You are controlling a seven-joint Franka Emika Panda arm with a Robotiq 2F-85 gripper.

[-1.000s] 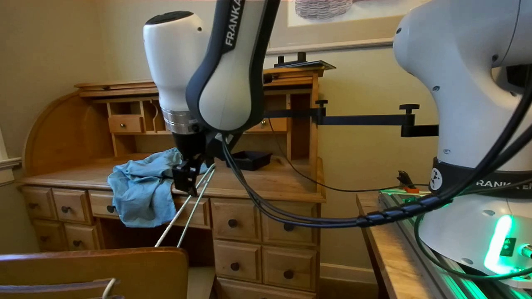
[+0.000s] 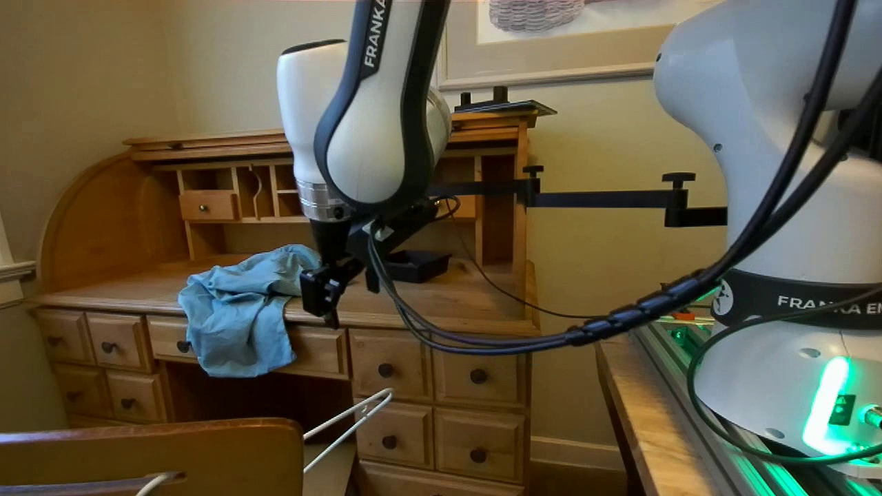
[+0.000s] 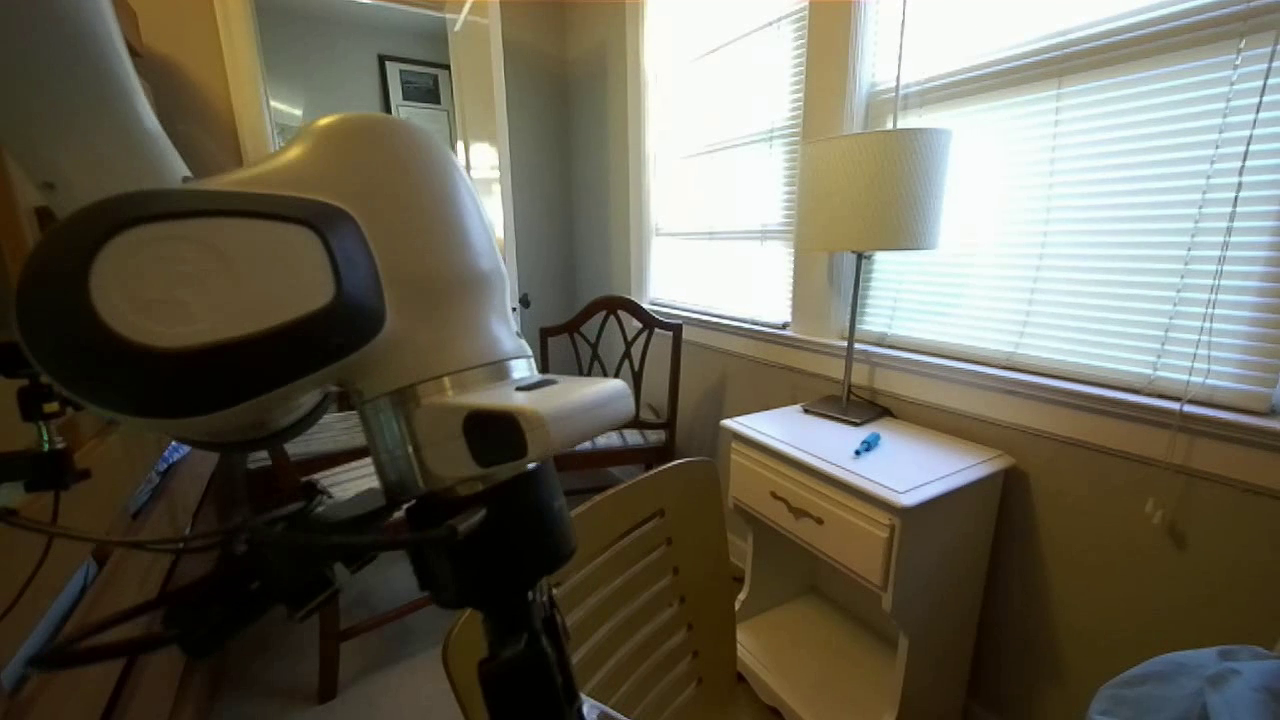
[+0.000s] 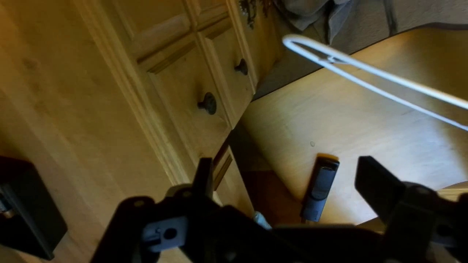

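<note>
My gripper [image 2: 335, 306] hangs in front of the roll-top desk, its fingers apart and empty; in the wrist view the gripper shows a wide gap between its fingers. A white wire hanger [image 2: 355, 421] juts out from the wooden chair back [image 2: 198, 455], below the gripper and apart from it. The hanger [image 4: 377, 76] crosses the upper right of the wrist view, beyond the fingers. A blue cloth [image 2: 240, 310] drapes over the desk's front edge, left of the gripper.
On the desktop [image 2: 488, 302] sits a black tray [image 2: 415, 265]. A dark remote-like object [image 4: 320, 188] lies on the chair seat [image 4: 364, 144]. Cables [image 2: 529, 343] loop from the arm. A white nightstand [image 3: 864, 462] carries a lamp and a blue marker.
The hanger has dropped from the gripper's level, swinging down and rightward, and no longer meets the fingers. My gripper has shifted slightly right, and the chair back has moved a little.
</note>
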